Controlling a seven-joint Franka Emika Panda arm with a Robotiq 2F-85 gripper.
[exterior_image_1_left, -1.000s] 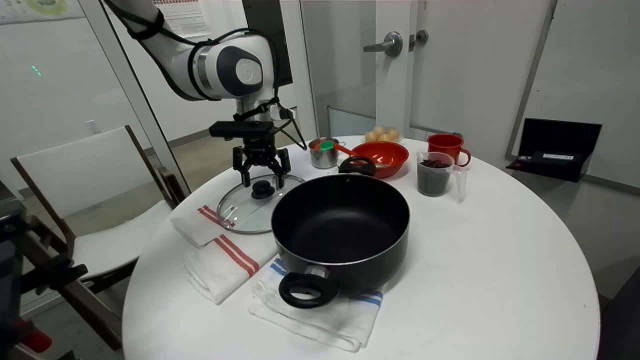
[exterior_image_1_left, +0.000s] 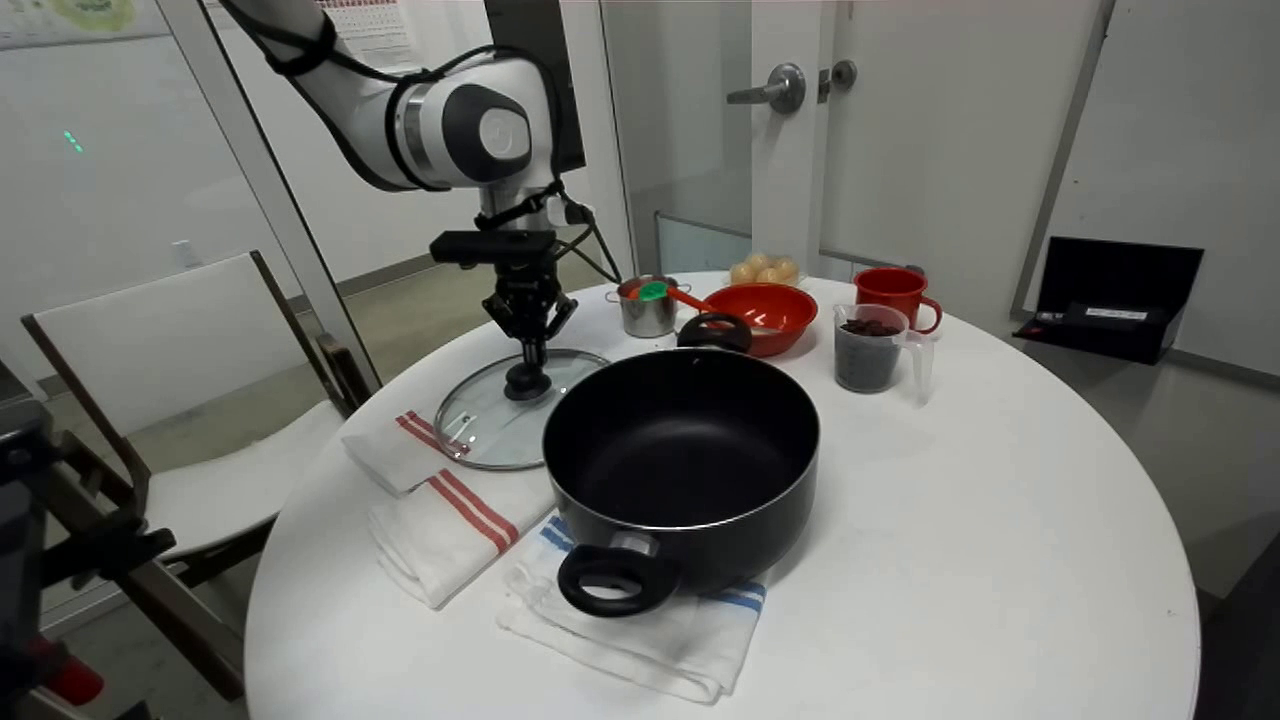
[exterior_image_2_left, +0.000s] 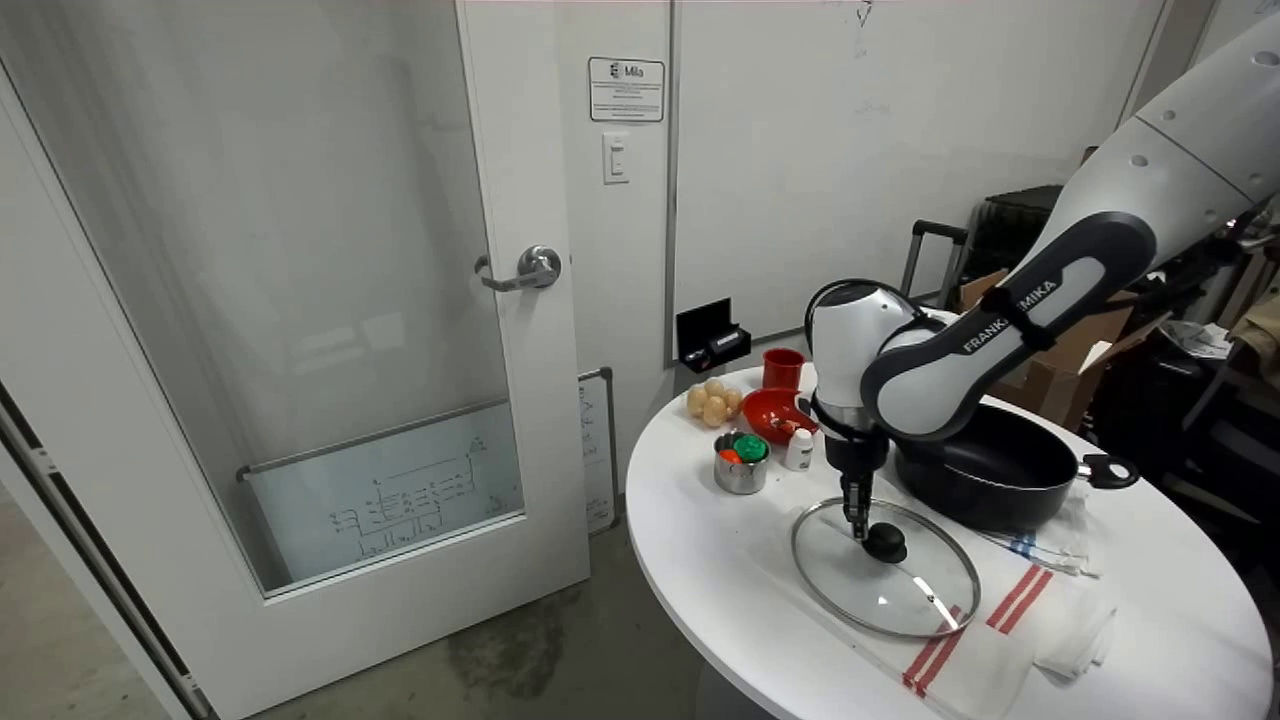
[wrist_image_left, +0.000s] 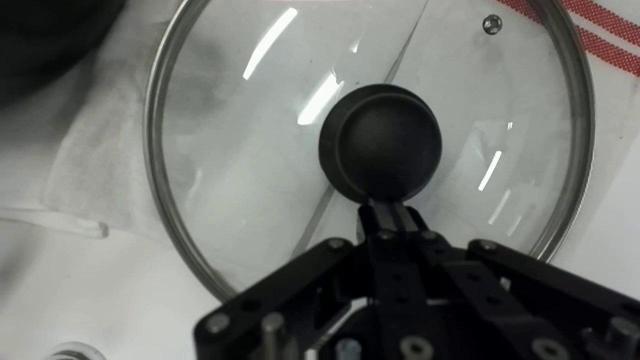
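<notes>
The glass lid (wrist_image_left: 240, 180) with its steel rim lies on the table, partly over a red-striped cloth. Its round black knob (wrist_image_left: 390, 144) points up and shows whole in the wrist view. My gripper is shut, its two fingers side by side with nothing seen between them. The fingertips sit right at the knob's edge; whether they touch it I cannot tell. In exterior view 2 the gripper (exterior_image_2_left: 857, 528) stands beside the knob (exterior_image_2_left: 885, 542), not around it. A black pot (exterior_image_1_left: 684, 444), uncovered and empty, stands close to the lid.
Under the pot is a blue-striped cloth (exterior_image_1_left: 648, 642); the red-striped cloth (exterior_image_1_left: 468, 528) lies near the lid. Behind stand a steel cup (exterior_image_1_left: 648, 314), a red bowl (exterior_image_1_left: 780, 318), a measuring cup (exterior_image_1_left: 867, 360) and a red mug (exterior_image_1_left: 890, 288). The table's right side is clear.
A second ago my gripper was open, its fingers spread on either side of the knob. They have closed together, and the hand is slightly higher. The fingers missed the black knob of the glass lid and are now beside it, holding nothing. Lid and pot have not moved.
</notes>
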